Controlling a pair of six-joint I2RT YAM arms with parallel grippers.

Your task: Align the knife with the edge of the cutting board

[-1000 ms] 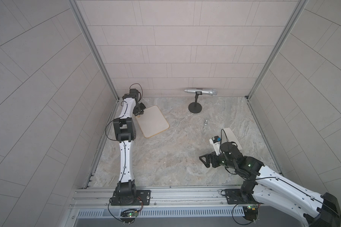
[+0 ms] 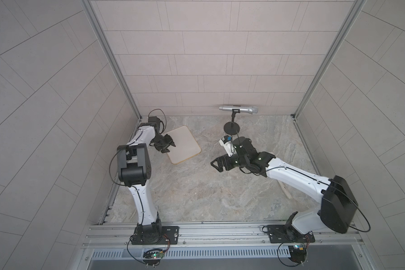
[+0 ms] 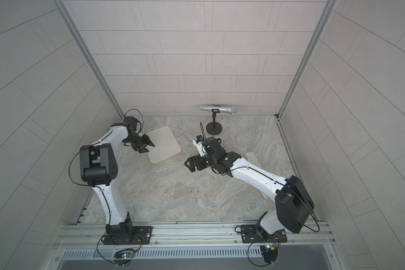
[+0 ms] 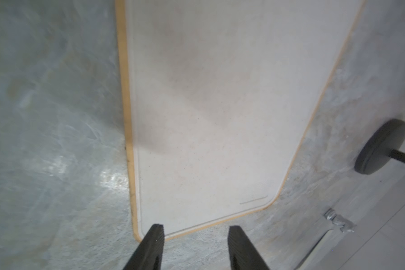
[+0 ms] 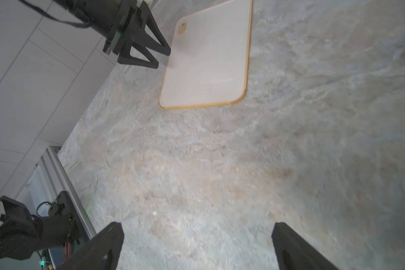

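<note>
The white cutting board (image 2: 183, 146) with its tan rim lies at an angle on the back left of the table. My left gripper (image 2: 170, 147) hangs over its left side, fingers apart and empty in the left wrist view. A long pale flat object (image 3: 253, 159), possibly the knife, lies on the right, partly hidden by my right arm; I cannot tell for sure. My right gripper stands open above bare table, right of the board's near corner.
A silver microphone on a black stand (image 2: 231, 128) is at the back. A small silver object (image 4: 339, 220) lies near the pale object. Bare table fills the front middle. A wall rises close beside the left arm.
My right arm has swung left and toward the back, now covering part of the pale object. The left gripper has come forward along the board's left side. The board has not moved.
</note>
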